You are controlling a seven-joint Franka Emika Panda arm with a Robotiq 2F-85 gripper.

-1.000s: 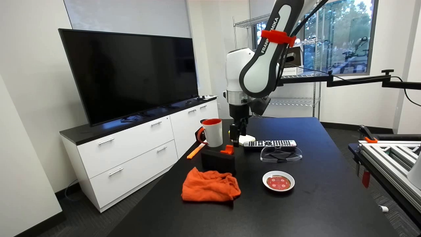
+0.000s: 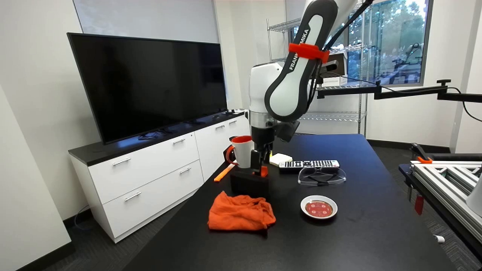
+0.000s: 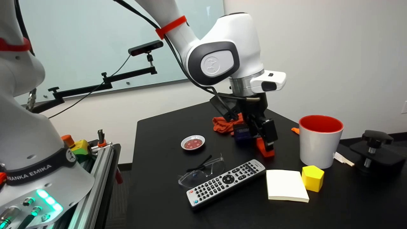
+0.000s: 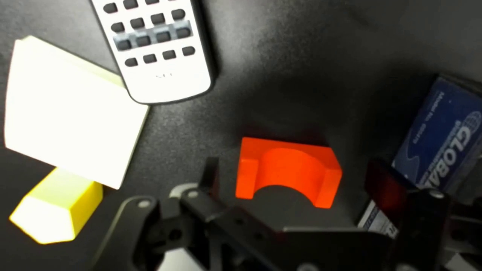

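An orange block with a curved notch [image 4: 289, 165] rests on the black table, between the two spread fingers of my gripper in the wrist view. The gripper is open, and dark space shows on either side of the block. In exterior view 2 the fingers [image 3: 269, 133] partly cover the orange block [image 3: 264, 147]. Right beside the block is a blue box [image 4: 440, 135] with white lettering, close to the right finger. From exterior view 1 only a bit of the orange block [image 2: 264, 171] shows behind the blue box [image 2: 249, 183].
Nearby stand a white mug with red inside [image 3: 320, 145], a yellow block [image 3: 313, 178], a notepad [image 3: 286, 185] and a remote [image 3: 225, 183]. Clear glasses [image 3: 202, 173], a small dish [image 3: 192, 142] and an orange cloth [image 2: 241, 212] lie farther off. The front table area is clear.
My arm has moved left and down in exterior view 1, bringing the gripper from beside the notepad to the orange block behind the blue box. The objects look unmoved.
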